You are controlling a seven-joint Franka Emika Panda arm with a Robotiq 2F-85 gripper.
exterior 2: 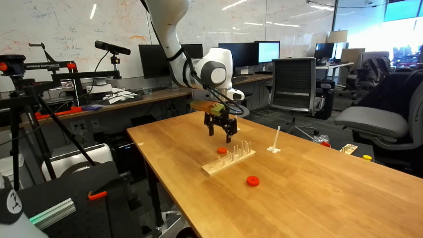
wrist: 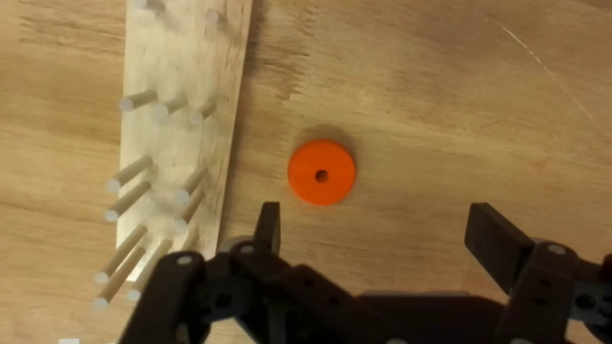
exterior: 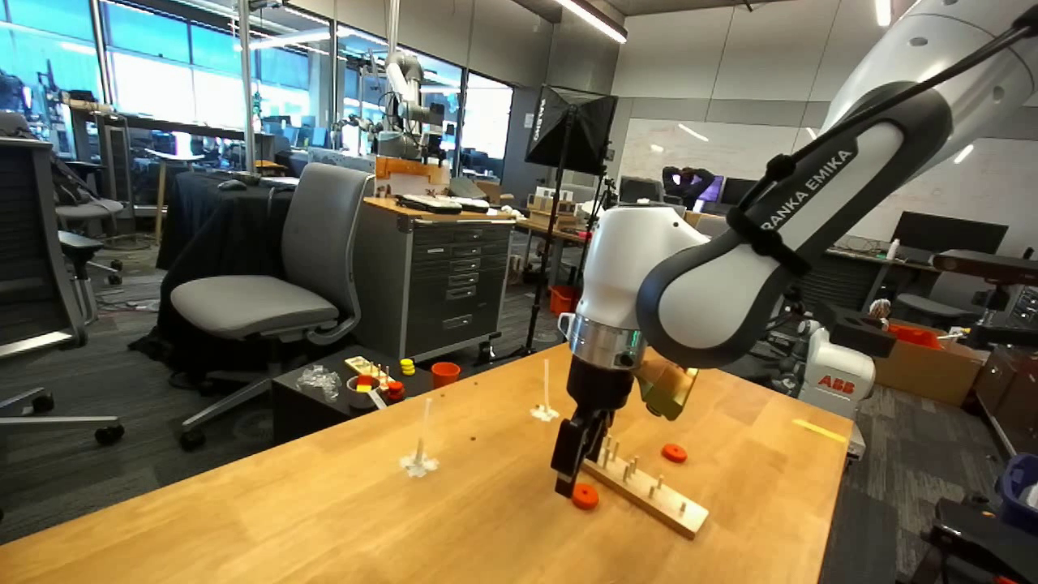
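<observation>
In the wrist view, my gripper stands wide open with nothing between its fingers. Just ahead of the left finger (wrist: 268, 226) lies an orange-red disc (wrist: 322, 172) with a small central hole, flat on the table. Beside the disc is a wooden peg board (wrist: 172, 132) with rows of upright pegs of differing heights, the tallest close to the gripper. From exterior view 2, the open gripper (exterior 2: 220, 137) hangs above the table behind the board (exterior 2: 228, 163). This disc (exterior 2: 222, 150) also lies behind it. A second red disc (exterior 2: 252, 180) rests on the board's opposite side.
Two thin white rods stand taped to the table; one (exterior: 421, 443) is farther left and another (exterior: 546, 397) is behind the gripper. Much of the tabletop (exterior: 292, 496) is clear. A low black side table (exterior: 311, 401) holds more pieces beyond the edge.
</observation>
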